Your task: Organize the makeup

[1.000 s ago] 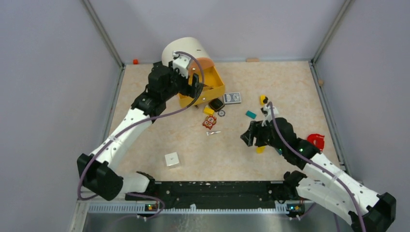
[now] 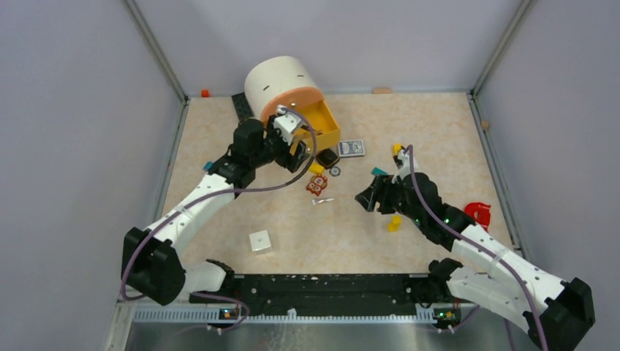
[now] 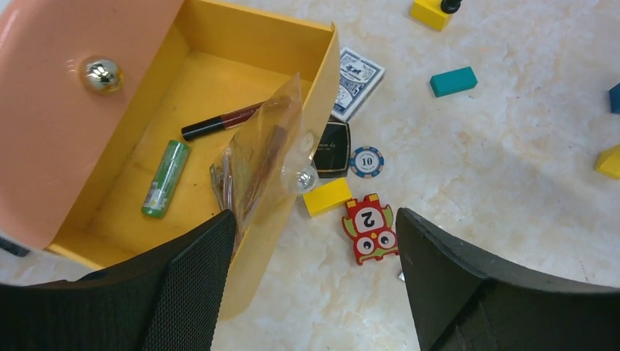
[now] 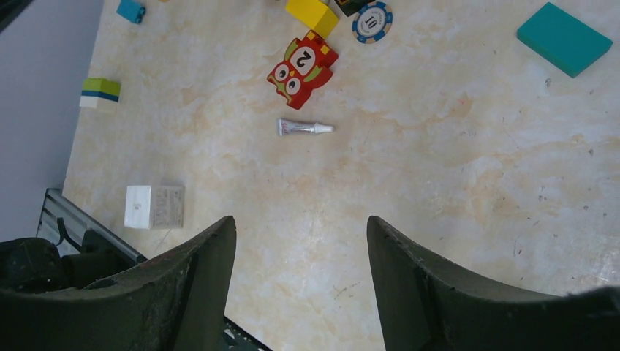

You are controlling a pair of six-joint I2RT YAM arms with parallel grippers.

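The makeup case [image 2: 281,82] has its yellow drawer [image 3: 205,80] pulled out. Inside lie a green tube [image 3: 165,179], a dark lipstick-like pencil [image 3: 213,126] and a clear pouch [image 3: 259,168] with slim items. My left gripper is open above the drawer's front, empty. A small silver tube [image 4: 305,127] lies on the table below a red owl [image 4: 301,69]; my open right gripper [image 2: 373,197] hovers to the right of it, nothing between its fingers.
Blocks, a poker chip [image 3: 366,162], a card deck [image 3: 354,84] and a black compact-like item [image 3: 332,150] cluster by the drawer. A white cube [image 2: 260,241] sits front left. The front middle table is clear.
Over the last second my left arm pulled back toward the front. My right arm shifted slightly leftward.
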